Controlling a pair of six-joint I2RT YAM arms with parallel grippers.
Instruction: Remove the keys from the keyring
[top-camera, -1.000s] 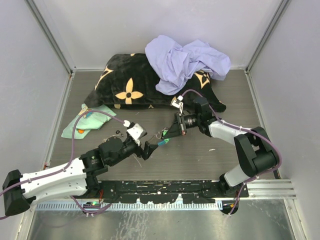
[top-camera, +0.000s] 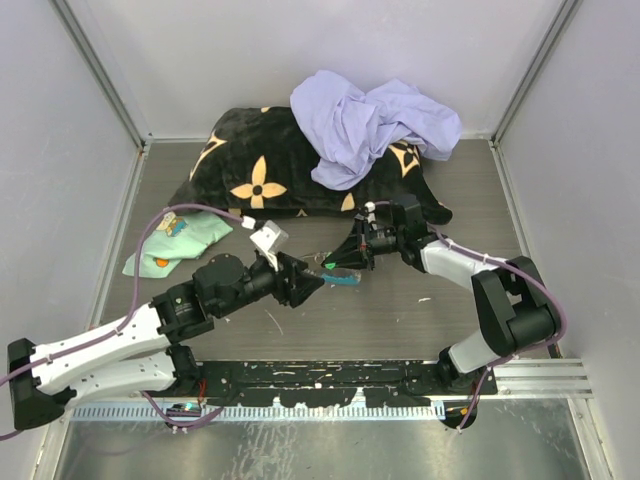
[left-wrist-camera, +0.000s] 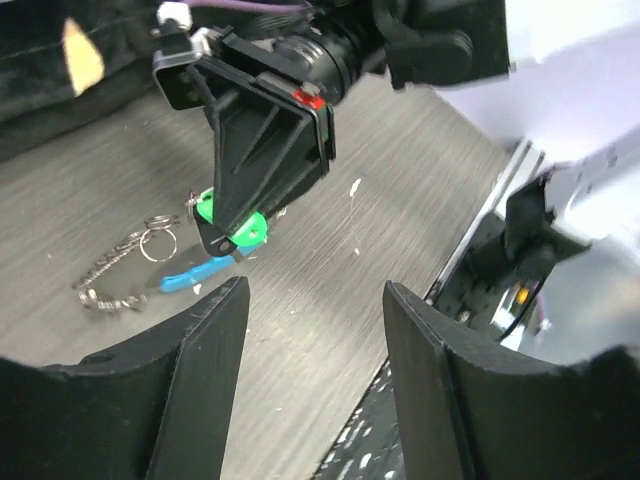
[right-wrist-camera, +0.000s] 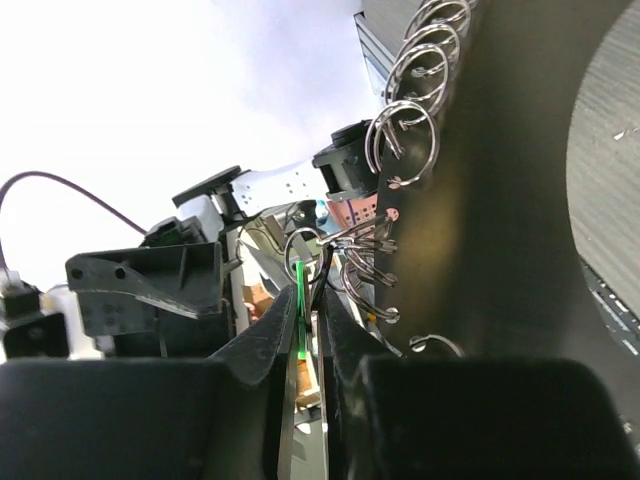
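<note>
In the left wrist view, my right gripper is shut on a green key. Just beyond its tips is the blue grip of a metal plate edged with small metal rings. My left gripper stands part open, the space between its fingers empty. From above, the left gripper is close to the left of the blue grip. The right wrist view shows a thin green edge between the shut fingers, with metal rings just beyond. How the green key joins the rings cannot be made out.
A dark patterned cushion and a lilac cloth lie at the back. Back left is a pale green cloth. Bare tabletop shows at the front right.
My left gripper has moved right and slightly away from the front edge. The blue grip now shows farther right, below the right gripper. The right gripper has shifted a little and keeps the green key.
</note>
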